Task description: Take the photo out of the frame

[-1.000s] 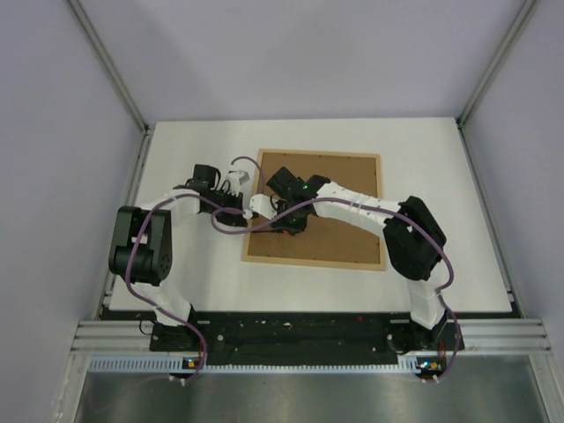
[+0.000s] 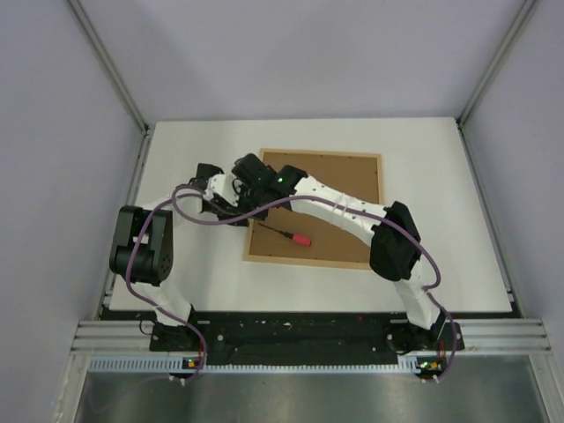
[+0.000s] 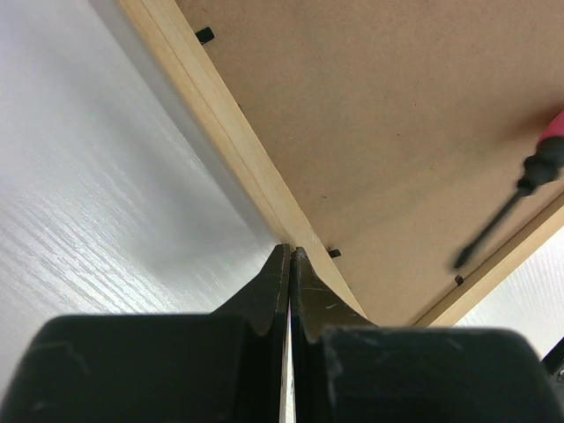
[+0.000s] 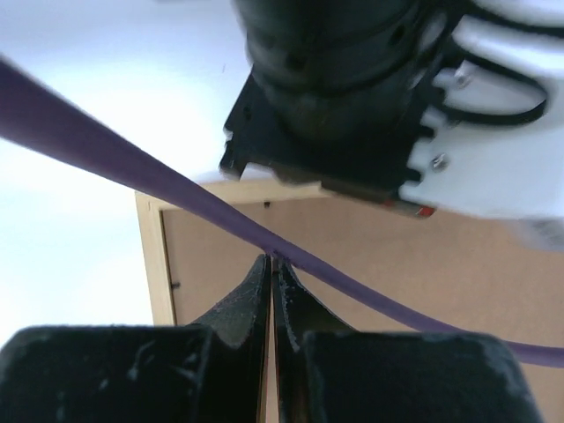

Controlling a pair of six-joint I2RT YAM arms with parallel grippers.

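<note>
The photo frame (image 2: 335, 157) lies back-up on the white board, its brown backing (image 3: 370, 106) held by small black tabs, one (image 3: 335, 253) near my left gripper. My left gripper is shut at the wooden left rail (image 3: 247, 150), nothing visible between its fingers. A red-handled screwdriver (image 2: 300, 239) lies on the backing, its tip toward the left rail. My right gripper is shut above the frame's left part, close to the left arm; what is between its fingers cannot be told.
Both arms crowd over the frame's left side, with purple cables (image 4: 194, 194) across them. The board (image 2: 423, 176) is clear right of the frame and in front of it.
My right arm has moved up and back toward the upper left, uncovering the screwdriver's red handle in the top view. My left arm has hardly moved.
</note>
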